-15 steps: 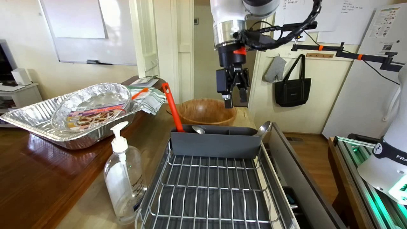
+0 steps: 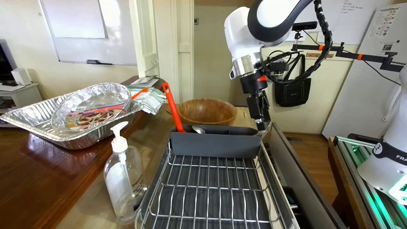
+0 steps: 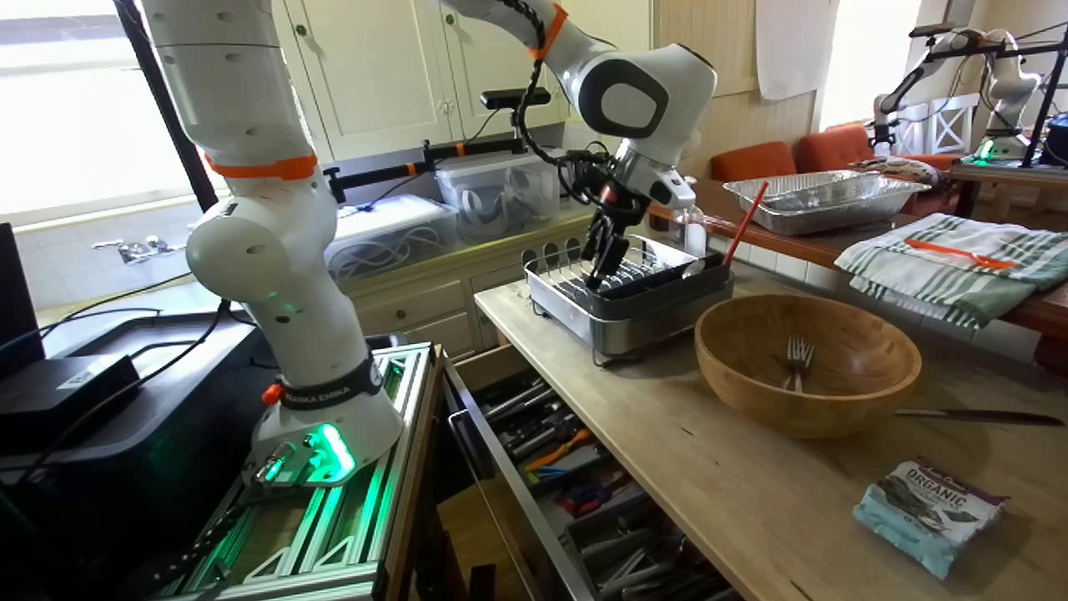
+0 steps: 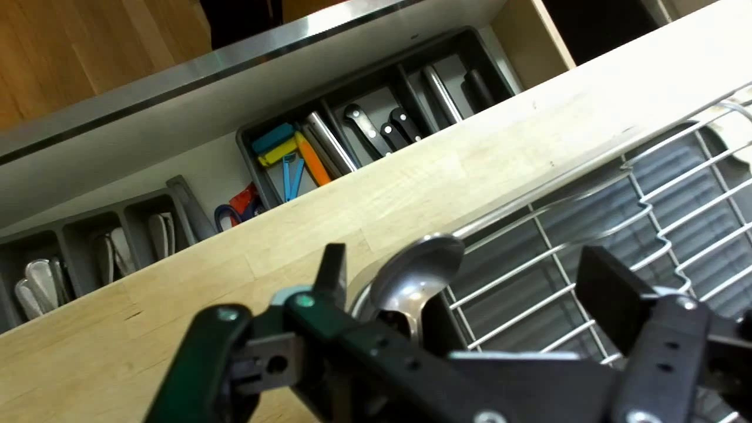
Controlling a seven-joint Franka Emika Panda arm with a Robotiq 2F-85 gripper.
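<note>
A metal spoon (image 4: 416, 275) leans in the right end of the dark grey utensil holder (image 2: 215, 145), its bowl upward. My gripper (image 2: 263, 124) is over that end of the holder, tilted, and covers part of the spoon in exterior view 1. In the wrist view the gripper's fingers (image 4: 610, 296) stand wide apart, with the spoon's bowl showing between them, nearer the left one. Whether either finger touches the spoon cannot be told. A second spoon (image 2: 198, 129) and a red-handled utensil (image 2: 173, 108) stand at the holder's other end.
The wire dish rack (image 2: 213, 190) is empty. Beside it, an open drawer (image 3: 561, 471) holds cutlery and tools. A wooden bowl (image 3: 808, 371) with forks sits behind the holder, and a pump bottle (image 2: 124, 179) stands left of the rack.
The arm has moved right and down in exterior view 1, from above the wooden bowl to the spoon at the holder's right end. The gripper has turned and tilted. The spoons have not visibly moved.
</note>
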